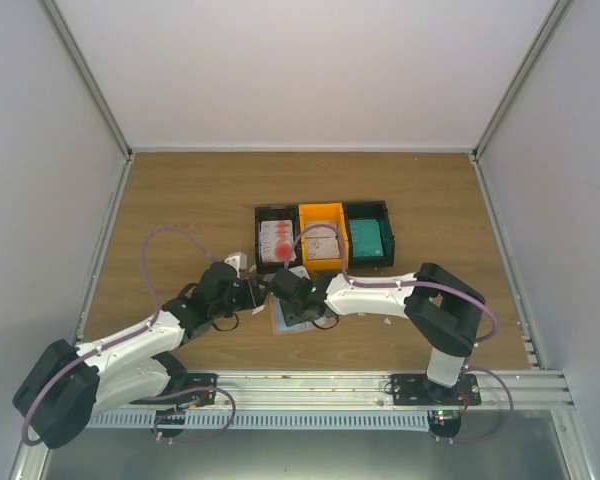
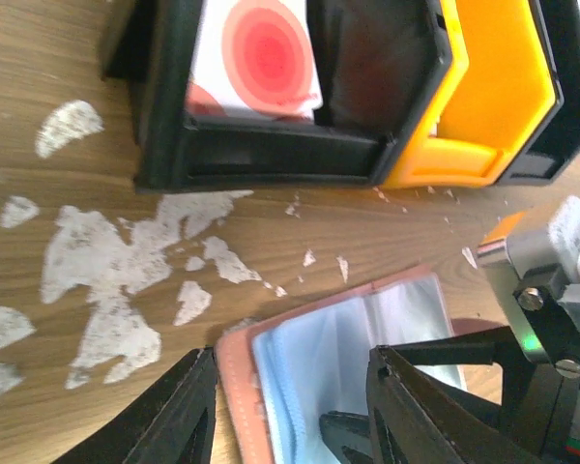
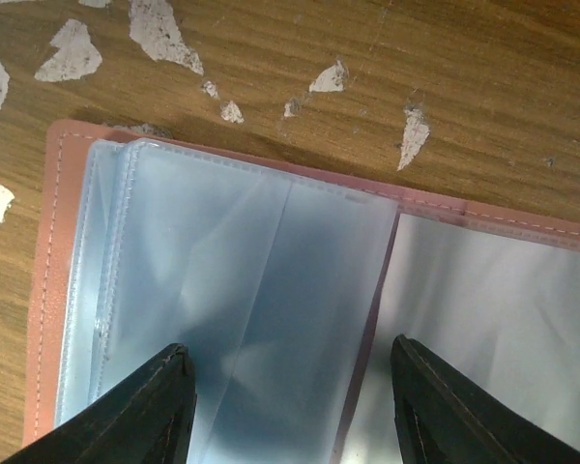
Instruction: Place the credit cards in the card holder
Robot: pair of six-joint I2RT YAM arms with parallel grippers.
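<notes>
An open card holder with a pink-brown border and clear bluish sleeves (image 3: 227, 261) lies flat on the table, its sleeves looking empty. Directly over its sleeves my right gripper is part open, nothing between its fingers. Left of the holder, my left gripper is also part open and empty, with the holder's corner (image 2: 237, 353) showing beyond its fingers. Cards with red circles (image 2: 269, 53) rest in the left black bin (image 1: 277, 212). Pale cards (image 1: 321, 240) lie in the orange bin (image 1: 320, 208), teal ones (image 1: 366, 238) in the right black bin (image 1: 365, 208).
Behind the holder the three bins stand side by side. My right gripper's body (image 2: 532, 338) reaches over the holder, close to the left gripper. Worn pale patches (image 2: 101, 290) mark the wood. Both sides of the table are clear.
</notes>
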